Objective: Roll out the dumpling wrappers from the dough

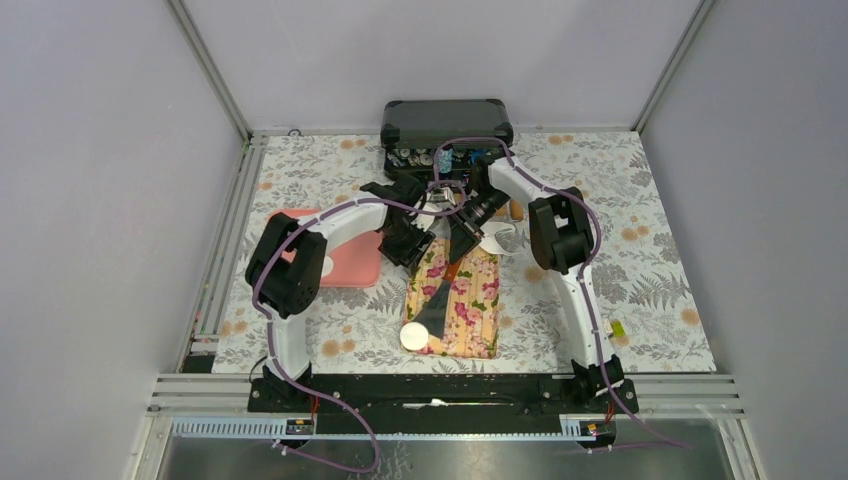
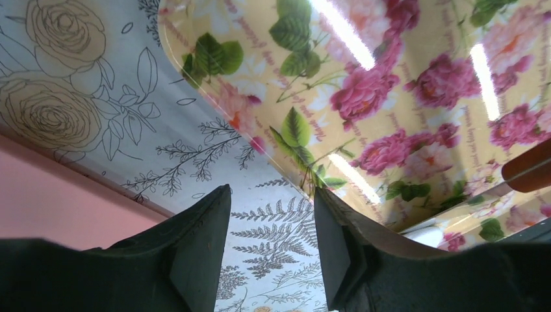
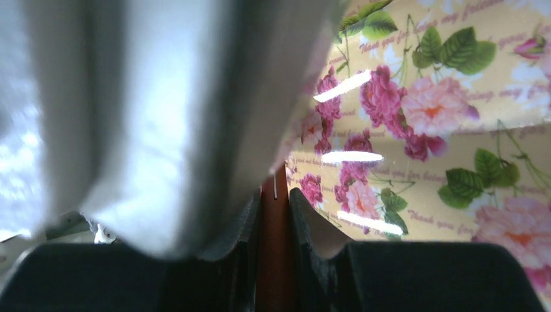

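A flowered board [image 1: 478, 310] lies in the middle of the table, and a round white dough wrapper [image 1: 413, 336] sits at its front left corner. My right gripper is shut on the reddish handle [image 3: 276, 227] of a spatula. The spatula's broad metal blade [image 1: 433, 312] reaches down over the board to the wrapper's edge; contact cannot be told. My left gripper stands part open, nothing between its fingers, over the board's back left edge. In the left wrist view the spatula handle [image 2: 529, 168] shows at the right.
A pink tray [image 1: 352, 262] with a white round in it stands to the left, partly under my left arm. Behind the board are a dark open case [image 1: 446, 122], a wooden roller [image 1: 516, 211] and white material [image 1: 497, 238]. Table right of the board is mostly clear.
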